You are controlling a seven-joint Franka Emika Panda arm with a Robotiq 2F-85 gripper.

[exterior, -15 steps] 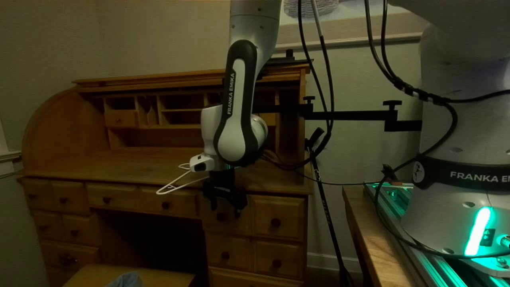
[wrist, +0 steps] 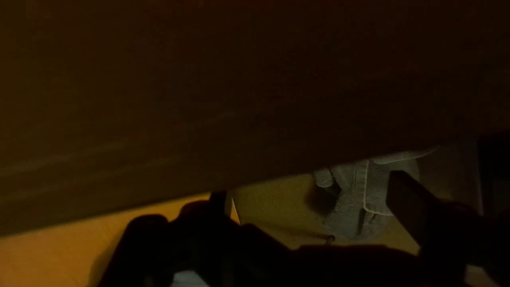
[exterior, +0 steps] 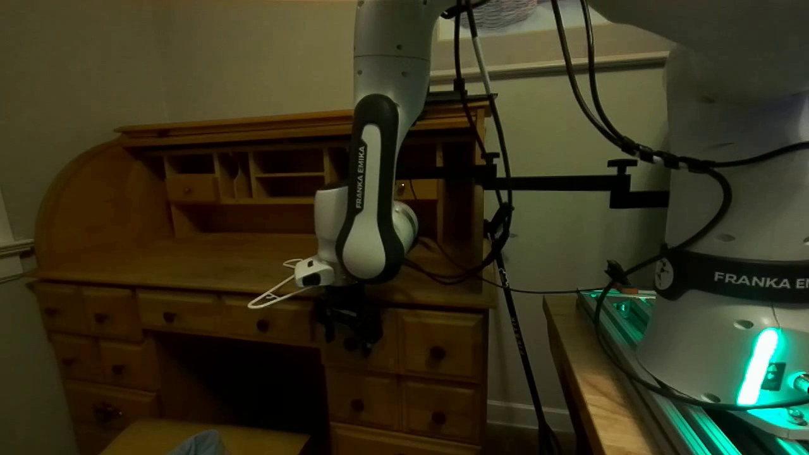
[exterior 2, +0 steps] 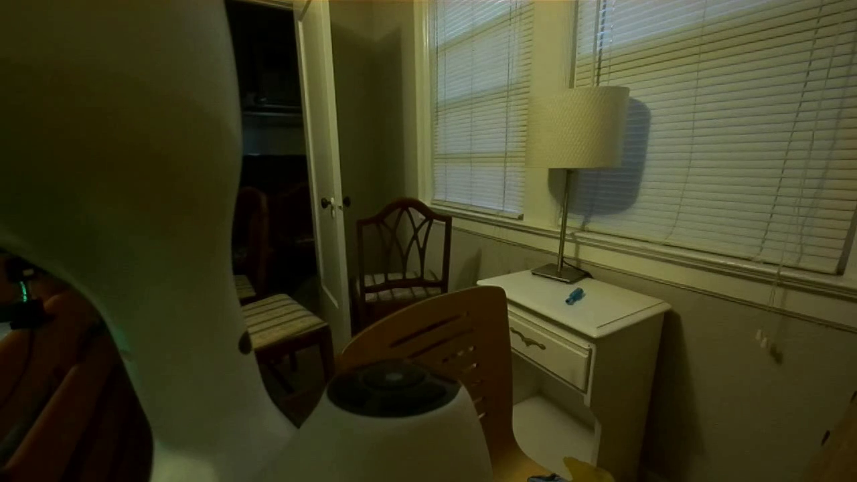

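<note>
My gripper (exterior: 350,341) points down in front of the upper right drawers of a wooden roll-top desk (exterior: 189,265). Its fingers stand open, and nothing shows between them. In the wrist view, the gripper has a dark finger on either side. Between and beyond them a grey-blue cloth (wrist: 351,201) lies on a tan surface, lower down and apart from the fingers. A white wire-like loop (exterior: 273,294) sticks out over the desk's front edge, just left of the wrist; its far part is hidden behind the hand.
A dark brown surface (wrist: 191,119) fills the upper wrist view, very close. A seat (exterior: 250,440) with blue cloth (exterior: 198,443) stands below the desk. A stand with cables (exterior: 516,333) rises right of the desk. A lamp (exterior 2: 578,128) stands on a white nightstand (exterior 2: 627,309).
The arm and gripper have come down and slightly left in exterior view 1, lower against the drawer fronts. The white loop and desk have stayed put.
</note>
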